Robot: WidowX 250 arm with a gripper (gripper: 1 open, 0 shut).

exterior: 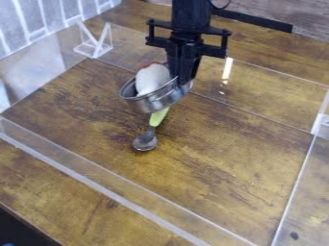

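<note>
My black gripper (186, 72) is high in the view, shut on the rim of a tilted steel bowl (157, 96) that hangs above the table. A white rounded object with some red (152, 77) sits in the bowl. Below it, a spoon (145, 140) with a pale green handle lies on the wood, its handle partly hidden behind the bowl. The fingertips are hard to make out against the bowl.
The wooden table (232, 173) is mostly clear around the spoon. Transparent walls run along its left and right sides, and a white bracket (96, 40) stands at the back left.
</note>
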